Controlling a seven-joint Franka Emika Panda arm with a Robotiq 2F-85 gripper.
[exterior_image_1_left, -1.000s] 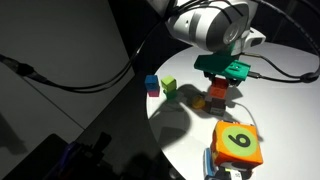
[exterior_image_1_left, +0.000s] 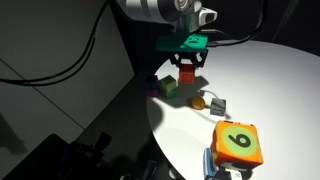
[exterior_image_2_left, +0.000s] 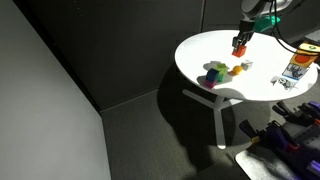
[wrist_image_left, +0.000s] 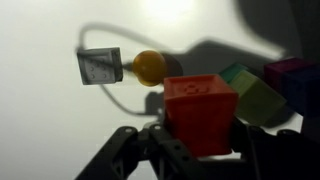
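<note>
A red block (exterior_image_1_left: 186, 74) hangs above the white table, with my gripper (exterior_image_1_left: 187, 64) shut on it. In the wrist view the red block (wrist_image_left: 200, 110) fills the space in front of the fingers and partly covers a green cube (wrist_image_left: 252, 96). That green cube (exterior_image_1_left: 169, 86) rests on the table just left of the held block in the first exterior view. An orange ball (wrist_image_left: 150, 68) and a grey cube (wrist_image_left: 100, 66) lie side by side on the table. The fingertips are mostly hidden by the red block.
A blue block on a magenta one stands near the table's left edge, beside the green cube. A large orange box (exterior_image_1_left: 236, 145) marked 6 stands at the near side. The far right of the table is bare.
My gripper has carried the red block leftwards, from above the grey cube, past the orange ball, to near the green cube. The table objects have stayed put.
</note>
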